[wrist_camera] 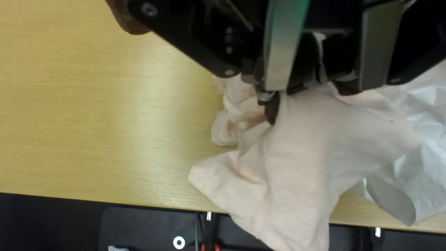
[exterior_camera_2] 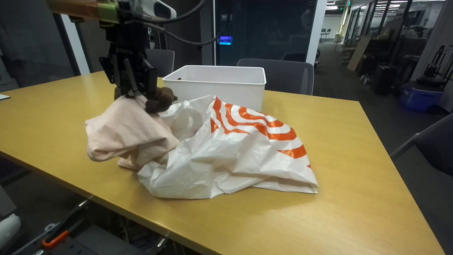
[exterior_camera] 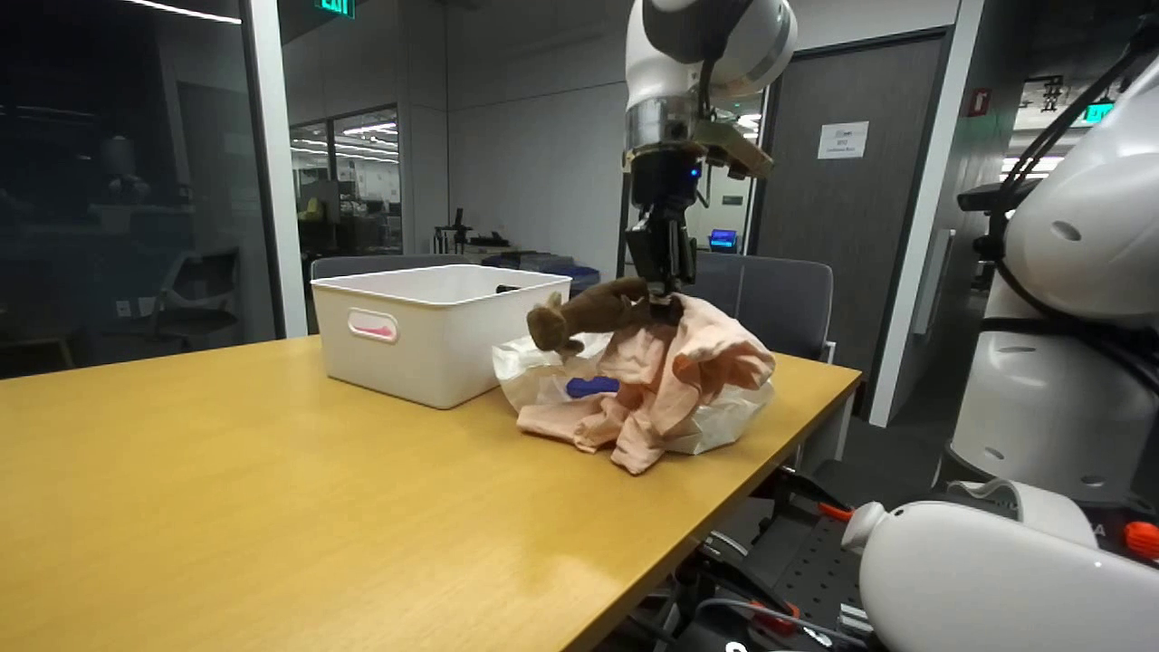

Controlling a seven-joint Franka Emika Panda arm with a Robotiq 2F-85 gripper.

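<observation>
My gripper (exterior_camera: 660, 309) points down and is shut on a bunched pale pink cloth (exterior_camera: 706, 348) and a brown plush toy (exterior_camera: 592, 311). The plush sticks out sideways from the fingers in exterior view 1. Seen from the wrist, the cloth (wrist_camera: 301, 154) spreads below the fingertips and covers part of the table edge from view, while brown fabric shows between the fingers. A white plastic bag with orange stripes (exterior_camera_2: 238, 157) lies crumpled beside the cloth, its mouth towards exterior view 1. Something blue (exterior_camera: 592, 386) shows at that mouth, partly covered by cloth.
A white bin (exterior_camera: 418, 353) stands behind the bag, with something pink (exterior_camera: 372, 330) showing through its handle slot and a dark item near its rim. The table's left part (exterior_camera: 217, 489) is clear. Chairs (exterior_camera_2: 278, 76) stand beyond the table.
</observation>
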